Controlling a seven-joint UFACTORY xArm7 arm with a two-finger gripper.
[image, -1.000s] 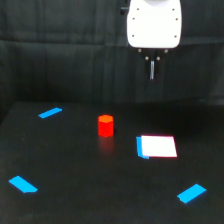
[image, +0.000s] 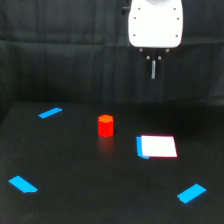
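A white gripper (image: 153, 62) hangs from the top of the view, high above the back right of the table, its thin finger pointing down; whether it is open or shut is unclear. A red block (image: 105, 126) stands left of centre on the dark table. To its right lies a white card (image: 159, 146) with a pink edge, with blue showing at its left side.
Blue tape strips lie at the back left (image: 50, 113), front left (image: 22, 184) and front right (image: 191, 192) of the black table. A dark curtain covers the back. The middle front is clear.
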